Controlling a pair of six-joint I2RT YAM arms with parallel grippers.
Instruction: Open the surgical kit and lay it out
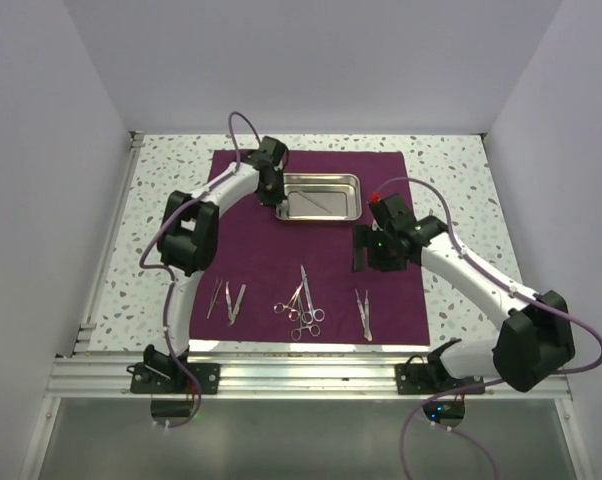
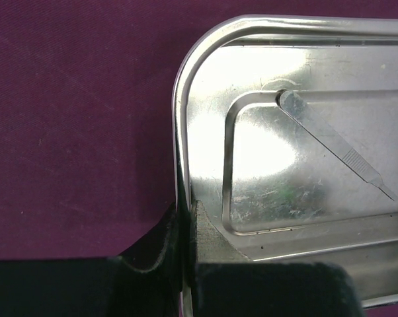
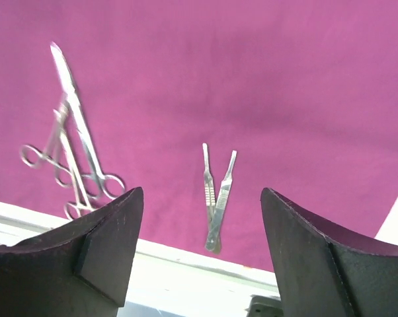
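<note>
A steel tray [image 1: 352,213] lies near the back of the purple cloth, and my left gripper is shut on its left rim. Inside the tray a single flat scalpel handle [image 2: 328,142] lies slantwise. Over the cloth to the right my right gripper [image 1: 365,249] stands open, with empty air between its spread fingers. Below it two slim handles [image 3: 218,208] lie on the cloth, touching near their lower ends. Several scissor-like instruments [image 1: 308,300] lie overlapped at the front middle.
At the front left, several slender instruments [image 1: 229,300] lie side by side. The purple cloth [image 1: 251,250] is bare across its middle. A metal rail [image 1: 311,368] runs along the table's front edge.
</note>
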